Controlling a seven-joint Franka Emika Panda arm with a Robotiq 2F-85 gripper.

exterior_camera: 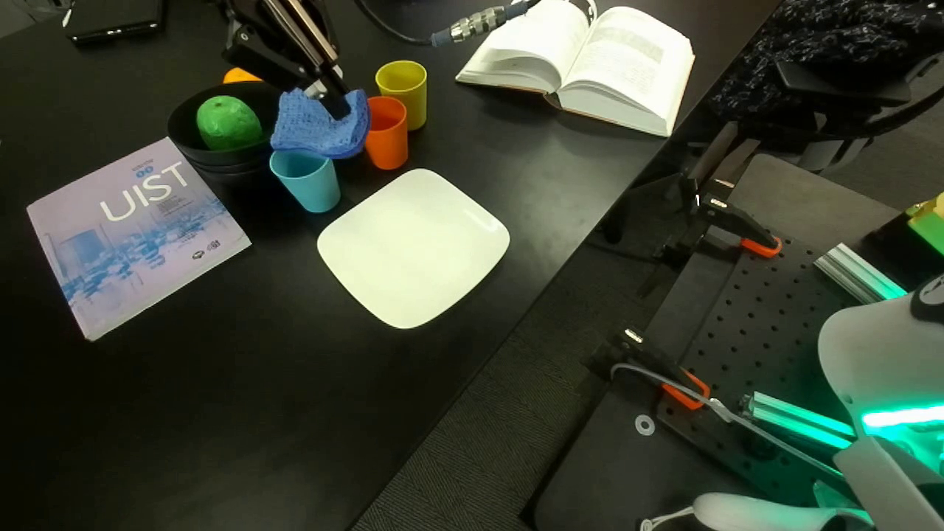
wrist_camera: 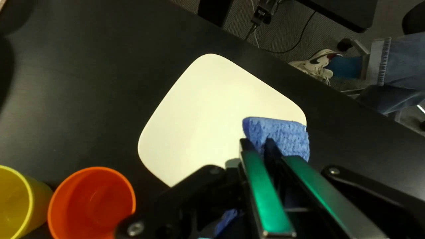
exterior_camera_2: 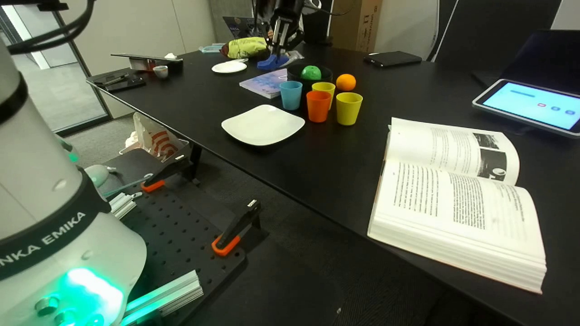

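Note:
A blue sponge-like cloth [exterior_camera: 301,127] is pinched by my gripper [exterior_camera: 327,99], which is shut on it. From exterior view 1 it appears over the light blue cup [exterior_camera: 307,184] and beside the orange cup [exterior_camera: 386,141]; its height is hard to judge. In the wrist view the cloth [wrist_camera: 290,137] juts out past the fingertips of the gripper, overlapping one corner of the white square plate [wrist_camera: 199,115]. Exterior view 2 has the gripper [exterior_camera_2: 279,54] far back, with the blue cloth [exterior_camera_2: 267,63] at its tips.
Black bowls [exterior_camera: 190,150] with a green fruit [exterior_camera: 227,122] stand near the cups, including a yellow cup [exterior_camera: 404,88]. A magazine [exterior_camera: 137,230] lies left of them, an open book [exterior_camera: 588,62] at the back right. Bare table surrounds the plate's front.

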